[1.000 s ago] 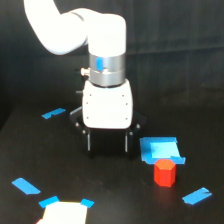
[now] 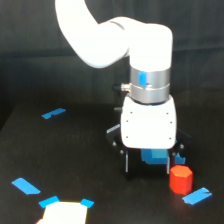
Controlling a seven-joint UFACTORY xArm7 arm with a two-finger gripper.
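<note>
The white arm comes down from the top, and its gripper [image 2: 147,166] hangs low over the dark table. Its two dark fingers stand apart, with no object held between them. Just to the right of the right finger is a red hexagonal block [image 2: 181,180]; the two appear to meet, though contact is hard to tell. Behind the fingers, a blue patch [image 2: 154,156] on the table is partly hidden by the gripper.
Blue tape strips mark the table at the front left [image 2: 26,186], back left [image 2: 54,113] and front right [image 2: 197,196]. A pale object [image 2: 65,213] lies at the bottom edge. The table's left and middle are clear.
My gripper has moved right and somewhat nearer, now covering much of the blue patch. The red block has shifted right and slightly nearer.
</note>
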